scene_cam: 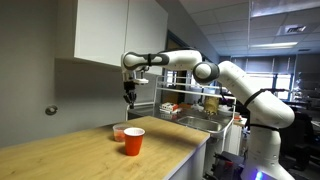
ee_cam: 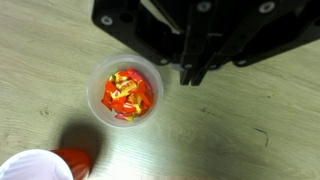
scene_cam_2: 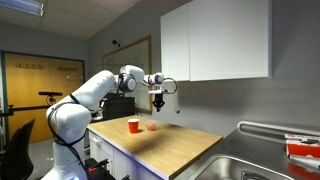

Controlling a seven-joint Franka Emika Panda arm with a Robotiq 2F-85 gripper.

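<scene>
A clear round bowl [ee_cam: 98, 77] holds several small red, orange and yellow wrapped pieces [ee_cam: 128, 94]. In exterior view 1 the bowl [scene_cam: 120, 132] stands on the wooden counter just behind a red cup [scene_cam: 133, 147]. The cup's white inside [ee_cam: 32, 167] shows at the lower left of the wrist view. My gripper [scene_cam: 130, 103] hangs well above the bowl, pointing down. Its dark fingertips [ee_cam: 186, 77] look shut, beside the bowl's right rim in the wrist view. Whatever may be between them is too dark and small to make out.
White cabinets [scene_cam: 112, 35] hang over the back of the counter, close to the raised arm. A dish rack [scene_cam: 172, 110] and a sink [scene_cam: 205, 122] lie toward the far end. Much of the wooden counter [scene_cam_2: 175, 143] is bare.
</scene>
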